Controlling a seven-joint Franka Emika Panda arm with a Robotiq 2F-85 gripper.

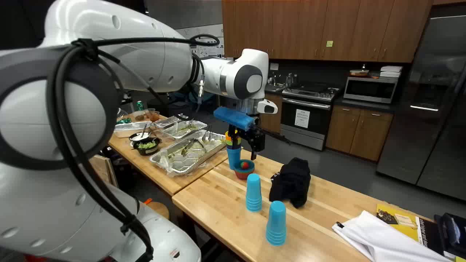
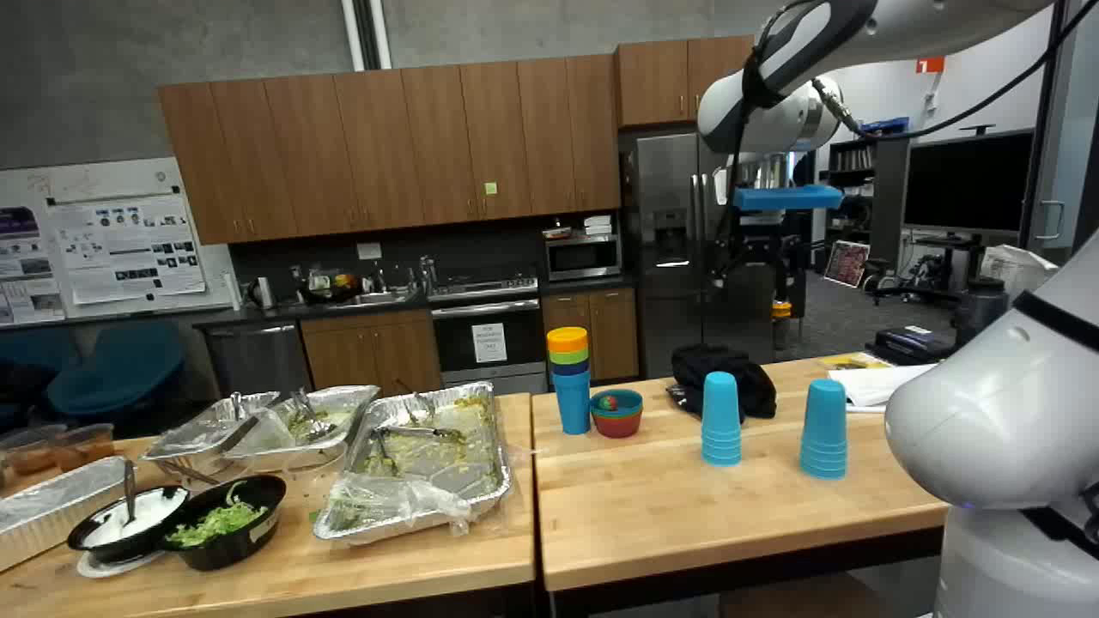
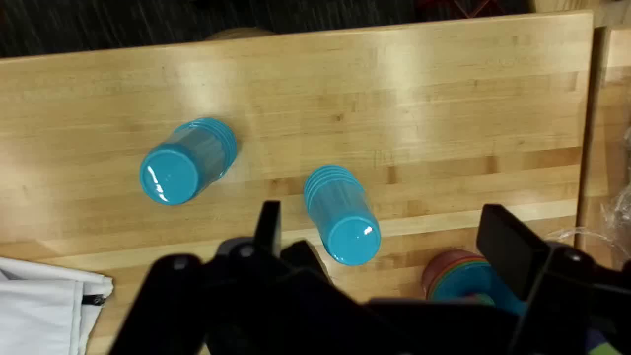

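Observation:
Two stacks of blue cups stand upside down on the wooden table, the nearer cup stack [image 1: 276,223] apart from the farther cup stack [image 1: 253,193]. From above, the wrist view shows both, one stack [image 3: 188,160] at left and the other stack [image 3: 343,215] near the middle. My gripper is open, its fingers wide apart with nothing held. It hangs well above the table, and in the second exterior view the gripper [image 2: 757,269] is over the back side of the table, higher than all the cups.
Nested bowls [image 2: 616,412] hold a small red and green item beside a tall cup stack [image 2: 573,386] with yellow, orange and blue cups. A black cloth bundle [image 1: 290,182], a white cloth [image 1: 384,238] and foil food trays [image 2: 417,463] lie around. The table's front is clear.

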